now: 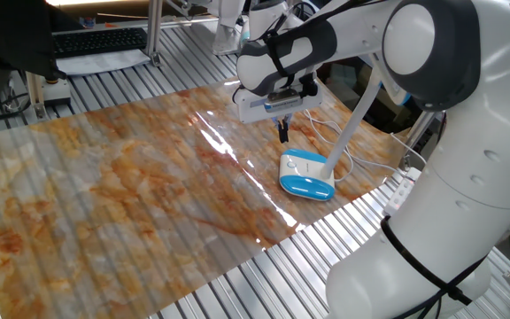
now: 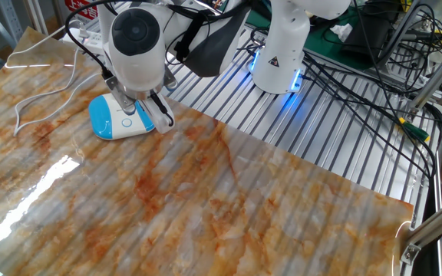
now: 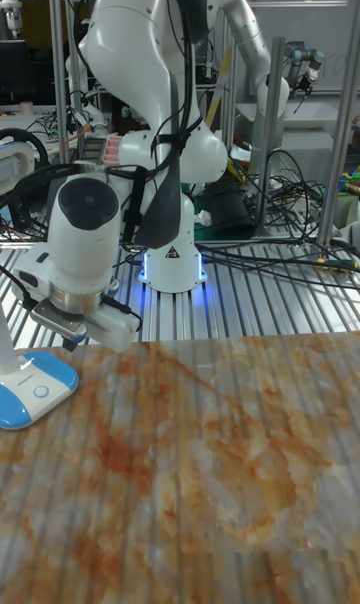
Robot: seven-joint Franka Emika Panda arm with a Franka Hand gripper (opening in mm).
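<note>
A desk lamp with a white and blue base [image 1: 307, 175] stands on the marbled sheet. Its white stem [image 1: 353, 129] slants up behind my arm, and its top is mostly hidden. My gripper [image 1: 282, 139] hangs just above and beyond the base in exterior view 1, pointing down. The dark fingers are together at the middle of the white hand, with nothing visible between them. In exterior view 2 the hand partly covers the lamp base [image 2: 109, 119], and the fingers cannot be made out. Exterior view 3 shows the base [image 3: 38, 391] at the left edge, below the hand.
The marbled sheet [image 1: 104, 204] is otherwise bare, with wide free room away from the lamp. A white cable [image 2: 33, 98] loops across it behind the lamp. Ribbed metal table [image 2: 344, 165] surrounds the sheet. A keyboard [image 1: 100, 42] lies at the far left.
</note>
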